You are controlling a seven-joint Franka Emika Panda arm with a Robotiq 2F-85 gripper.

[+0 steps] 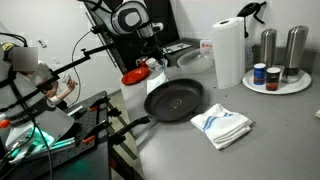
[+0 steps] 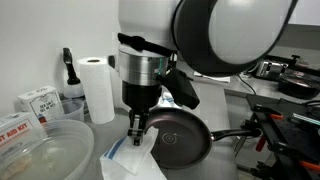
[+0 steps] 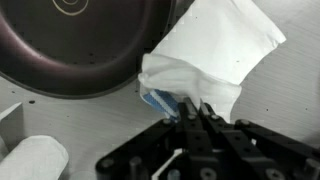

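Note:
My gripper is shut on a white cloth (image 3: 215,42) with a blue-striped part, pinching a fold of it. In exterior view 2 the cloth (image 2: 129,154) hangs from the fingertips just beside the black frying pan (image 2: 180,140), and its lower part spreads out below. From exterior view 1, this cloth (image 1: 157,79) is at the pan's far left side, partly hidden behind the pan (image 1: 174,100). The wrist view has the pan (image 3: 75,45) at upper left, its rim next to the cloth.
Another folded white cloth with blue stripes (image 1: 222,127) lies right of the pan. Behind stand a paper towel roll (image 1: 229,53), a clear bowl (image 1: 196,61) and a plate of shakers (image 1: 277,85). The front right of the table is clear.

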